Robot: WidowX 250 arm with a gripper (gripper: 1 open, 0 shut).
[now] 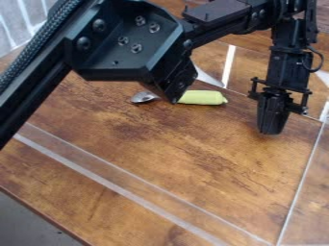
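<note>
My black gripper [272, 115] is at the right of the camera view, pointed down close to the wooden table [141, 183], shut, with nothing visible between its fingers. Left of it lies a silver spoon-like utensil [142, 98] with a pale yellow-green handle, partly hidden behind my arm's upper housing.
My arm spans the top of the view. Clear tape strips cross the table, whose front left and middle are bare. The table's edge runs along the lower left.
</note>
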